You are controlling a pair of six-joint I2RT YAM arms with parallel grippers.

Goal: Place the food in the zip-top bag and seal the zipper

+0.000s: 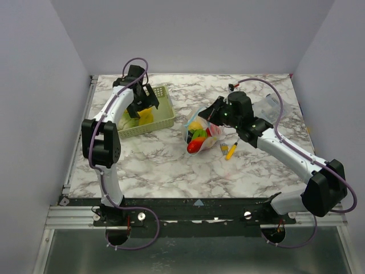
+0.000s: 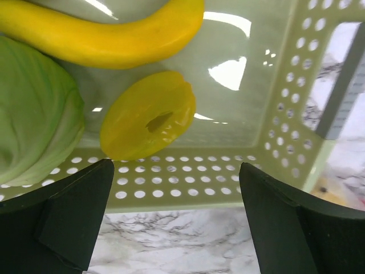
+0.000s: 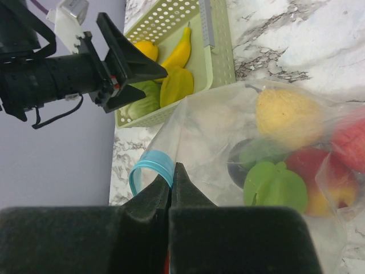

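My left gripper (image 1: 143, 101) stands open over the green basket (image 1: 162, 121), above a yellow pepper (image 2: 145, 117), with a banana (image 2: 102, 40) and a cabbage (image 2: 34, 111) beside that pepper. My right gripper is shut on the top edge of the clear zip bag (image 3: 205, 114), by its blue zipper (image 3: 149, 162). The bag holds several foods: a yellow item (image 3: 290, 114), a green pepper (image 3: 275, 188), red items and a dark one.
A yellow-handled tool (image 1: 231, 152) lies right of the bag, and another clear item (image 1: 268, 107) behind the right arm. The marble table's front middle is clear.
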